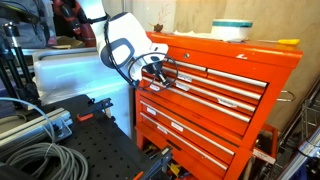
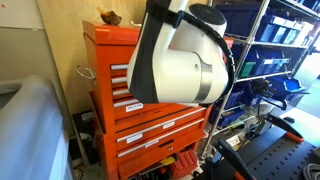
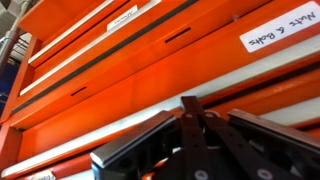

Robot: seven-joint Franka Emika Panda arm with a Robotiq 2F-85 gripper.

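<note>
A red tool cabinet (image 1: 205, 97) with several drawers and silver drawer edges fills the middle of the first exterior view. My gripper (image 1: 166, 83) is in front of its upper drawers. Close up in the wrist view, the tips of the gripper are together, with nothing showing between them, near a silver drawer edge (image 3: 245, 73). A white label (image 3: 281, 27) reading "Nuts & Bolts" is on the drawer front to the upper right. In the second exterior view the white arm (image 2: 165, 75) hides the gripper.
On the cabinet top lie a white-and-teal round container (image 1: 232, 30) and a yellow-handled object (image 1: 288, 41). Assorted items (image 2: 176, 166) lie low in front of the cabinet. Coiled cable (image 1: 45, 160) rests beside the black table (image 1: 100, 140). Blue bins (image 2: 270, 62) stand on shelves behind.
</note>
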